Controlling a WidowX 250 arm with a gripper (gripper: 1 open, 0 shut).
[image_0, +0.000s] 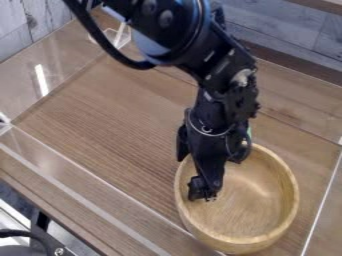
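The black robot arm reaches down from the top centre, its gripper (198, 174) lowered into the left part of a round, light wooden bowl (257, 208) at the lower right of the table. The gripper is open, with its lower finger near the bowl's inner left side. A small light object is partly visible behind the gripper's right side; the arm hides most of it, so I cannot tell what it is.
The wooden table (107, 140) is clear to the left and behind. A small white hexagon-shaped outline piece lies at the far upper left edge. Pale plank walls stand behind, and dark cables show at the lower left corner.
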